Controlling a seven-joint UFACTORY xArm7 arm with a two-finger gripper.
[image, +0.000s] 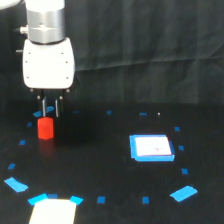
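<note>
A red cube (45, 129) sits on the dark table at the left of the camera view. Just above it hangs my gripper (50, 108), slightly to the right of the cube's middle and pointing down. Its two thin fingers stand apart, and nothing shows between them. Whether a fingertip touches the cube's top is too small to tell.
A white rectangle with a blue border (153, 147) lies to the right. A pale, bright square (52, 212) is at the front left edge. Blue tape pieces, such as one strip (184, 193), dot the table. The middle is clear.
</note>
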